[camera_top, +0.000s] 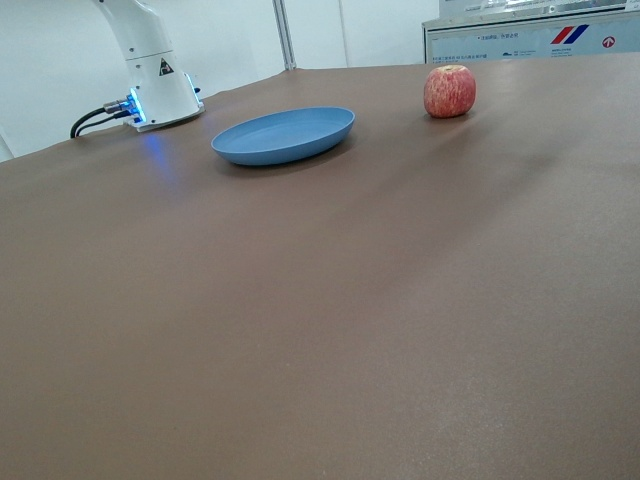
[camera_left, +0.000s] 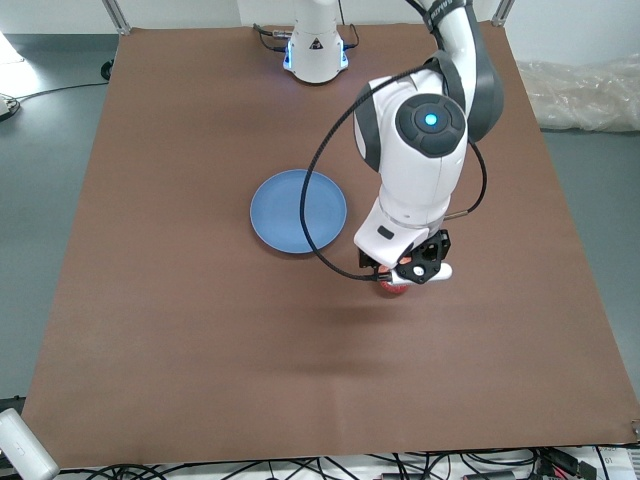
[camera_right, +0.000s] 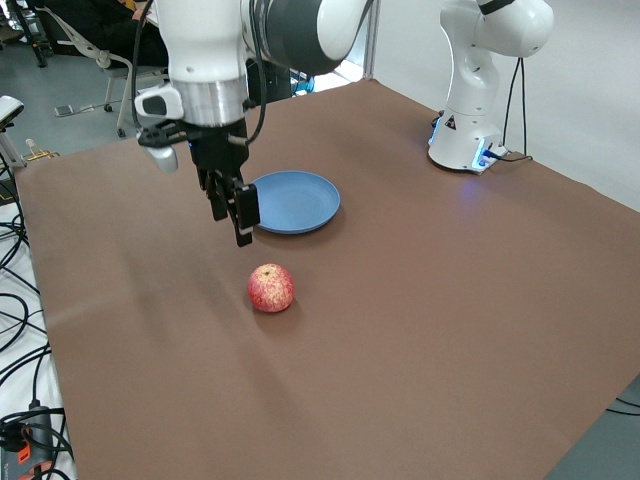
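A red apple (camera_top: 449, 92) (camera_right: 270, 288) sits on the brown table, beside a blue plate (camera_left: 298, 211) (camera_top: 282, 136) (camera_right: 298, 201). My black gripper (camera_right: 241, 215) hangs above the table in the right view, beside the left edge of the plate and above and behind the apple. In the left view the arm's wrist covers most of the apple. Whether the fingers are open or shut is unclear. The gripper is out of the top view.
My white arm base (camera_left: 316, 55) (camera_right: 462, 140) stands at the table's far edge with cables. Cables and devices (camera_right: 30, 450) line one table edge. Most of the brown table (camera_left: 220, 350) is bare.
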